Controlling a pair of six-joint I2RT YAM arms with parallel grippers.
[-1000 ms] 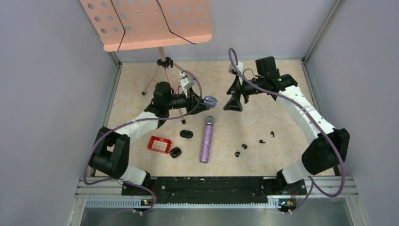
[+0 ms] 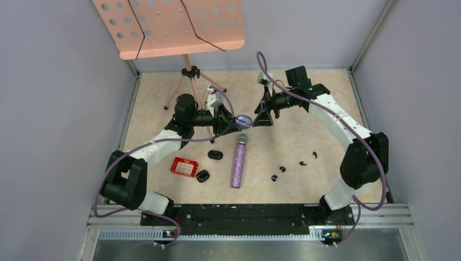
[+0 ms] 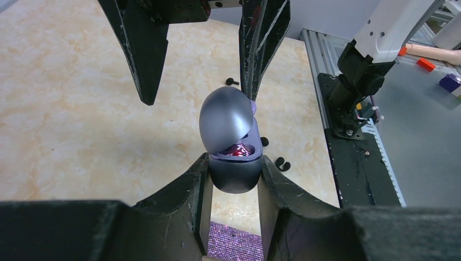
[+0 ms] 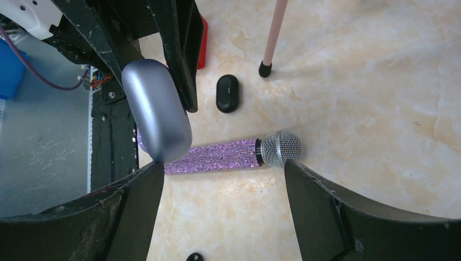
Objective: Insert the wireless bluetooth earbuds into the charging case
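A purple earbud case (image 2: 243, 122) with its lid raised is held in my left gripper, which is shut on its base; inside, something glossy red-purple shows (image 3: 239, 149). In the right wrist view the case (image 4: 156, 109) hangs in front of the left fingers. My right gripper (image 2: 263, 118) stands open just right of the case, its fingers beyond the case in the left wrist view. Small black earbuds (image 2: 282, 169) lie scattered on the right half of the table.
A purple glitter microphone (image 2: 238, 163) lies mid-table. Two black cases (image 2: 215, 155) and a red box (image 2: 184, 167) lie to the left. A pink stand (image 2: 179, 32) is at the back left.
My right gripper has moved left toward the held case. The left gripper and case have shifted slightly toward the front in the top view.
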